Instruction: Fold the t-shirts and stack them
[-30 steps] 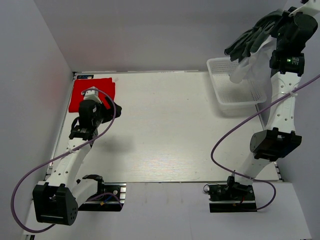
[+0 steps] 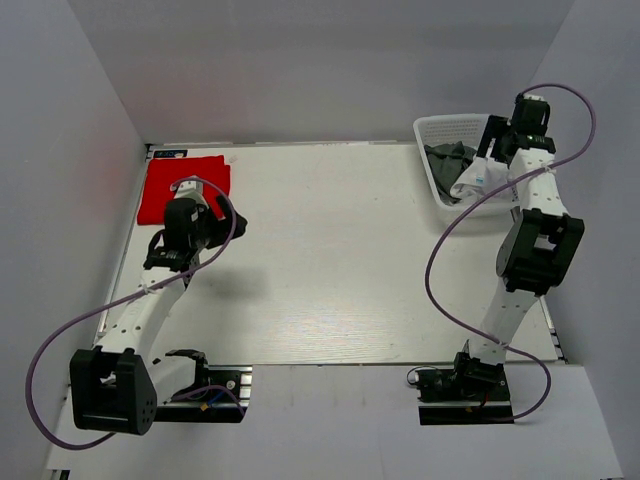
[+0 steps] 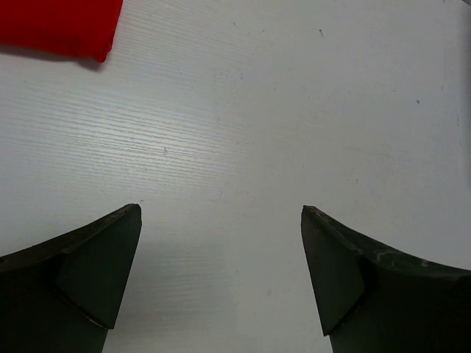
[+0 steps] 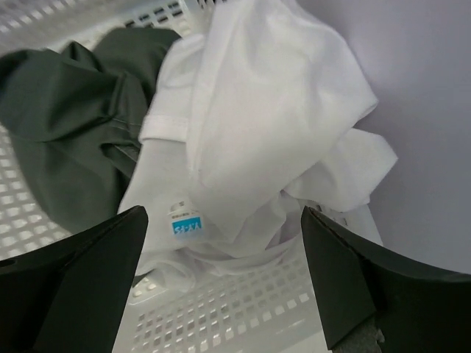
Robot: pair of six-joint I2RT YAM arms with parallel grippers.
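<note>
A folded red T-shirt [image 2: 160,190] lies at the table's back left; its corner [image 3: 55,26] shows in the left wrist view. My left gripper [image 2: 227,226] stands open beside it, over bare table [image 3: 221,147]. A white plastic basket [image 2: 432,128] at the back right holds a dark green shirt [image 2: 448,160] and a white shirt [image 2: 472,182], both crumpled; the right wrist view shows the green shirt [image 4: 81,132] left of the white one [image 4: 265,118]. My right gripper [image 2: 492,140] is open just above them, nothing seen held between its fingers.
The middle and front of the white table [image 2: 330,270] are clear. Grey walls border the back and both sides, the right one close to the basket. Purple cables loop over both arms.
My right gripper has come down from above the basket's back right, and the green and white shirts it had raised now lie in the basket, released. The left arm is nearly still.
</note>
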